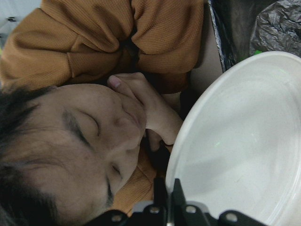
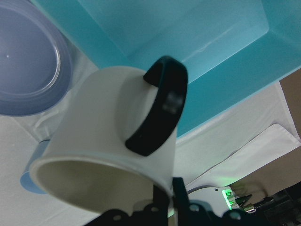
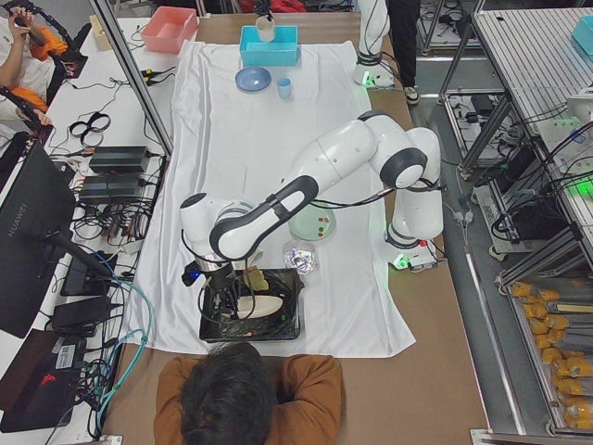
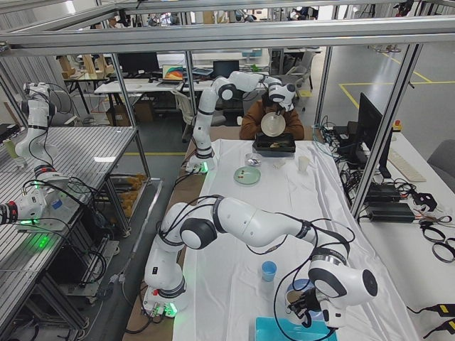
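Observation:
My left gripper is shut on the rim of a white bowl (image 1: 235, 141), which is tilted over a black bin (image 3: 208, 326) lined with a dark bag, in front of a seated person. In the right wrist view my right gripper is shut on the rim of a white mug (image 2: 94, 127) with a black handle, held above the edge of a turquoise bin (image 2: 225, 80).
A blue plate (image 2: 26, 61) and small blue cup (image 3: 284, 90) stand beside the turquoise bin. A green plate (image 3: 310, 222) and a foil item (image 3: 299, 258) lie beside the black bin. The person's head (image 1: 94, 141) is close to my left gripper.

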